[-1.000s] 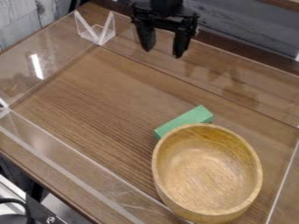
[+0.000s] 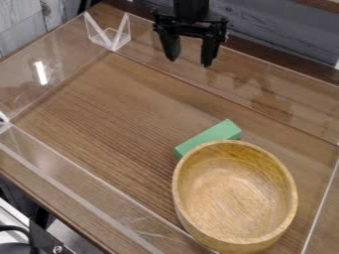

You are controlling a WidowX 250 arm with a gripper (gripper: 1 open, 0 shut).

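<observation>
My gripper [image 2: 189, 46] hangs at the top centre of the camera view, dark, its two fingers spread apart with nothing seen between them, above the wooden floor of the workspace. A green block [image 2: 208, 137] lies on the wood toward the lower right, just behind a large tan bowl [image 2: 233, 196], which looks empty. The gripper is well behind both, apart from them.
Clear acrylic pieces [image 2: 109, 32] stand at the back left, and clear walls edge the left side. The wooden surface [image 2: 106, 119] is bare across the middle and left.
The gripper has moved slightly down, toward the front of the view. The block and bowl have not moved.
</observation>
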